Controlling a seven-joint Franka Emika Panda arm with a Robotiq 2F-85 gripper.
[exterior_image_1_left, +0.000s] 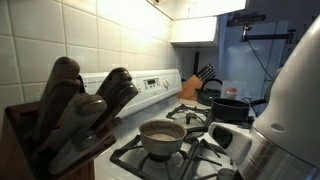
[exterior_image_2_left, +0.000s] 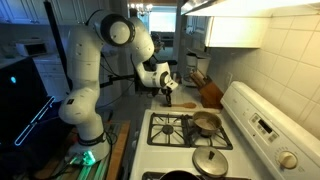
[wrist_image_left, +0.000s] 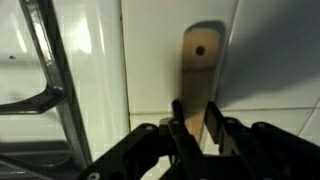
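Observation:
A wooden utensil handle (wrist_image_left: 201, 50) with a hole near its end lies over the white tiled counter in the wrist view. My gripper is at its lower stretch, shut on the handle; the rest of the utensil is hidden behind the fingers. From the second exterior view, the gripper (exterior_image_2_left: 170, 97) is low over the counter beyond the stove, where a thin wooden utensil (exterior_image_2_left: 188, 105) shows. The arm (exterior_image_1_left: 285, 125) fills the right foreground of the first exterior view, and the fingers are out of sight there.
A saucepan (exterior_image_2_left: 207, 121) stands on the back of the stove, with a lidded pan (exterior_image_2_left: 210, 160) nearer the camera. A dark pot (exterior_image_1_left: 230, 108) is farther along in the first exterior view. A knife block (exterior_image_2_left: 213, 95) stands against the wall. Stove grates (wrist_image_left: 48, 60) edge the wrist view's left side.

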